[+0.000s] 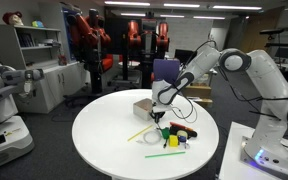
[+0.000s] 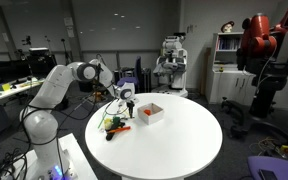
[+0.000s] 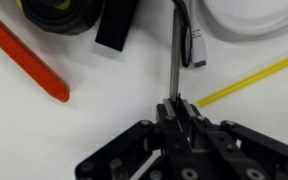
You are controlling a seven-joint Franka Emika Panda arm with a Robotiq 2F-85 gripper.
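My gripper is shut on a thin grey rod (image 3: 175, 62), which runs from the fingertips up toward the top of the wrist view. A black loop (image 3: 189, 32) lies along the rod's upper part; whether the two are joined I cannot tell. In exterior view 1 the gripper (image 1: 155, 121) is low over the table among small items, in front of the cardboard box (image 1: 142, 109). Exterior view 2 shows this box (image 2: 152, 116) beside the gripper, with something red inside. The rod is too small to make out in the exterior views.
Near the gripper lie an orange-red stick (image 3: 26, 56), a black block (image 3: 116, 22), a yellow stick (image 3: 254, 80) and a white ring-shaped item (image 3: 252, 12). A yellow block (image 1: 172, 142) and a green stick (image 1: 165, 154) are close by. The left of the round table (image 1: 99, 135) is bare.
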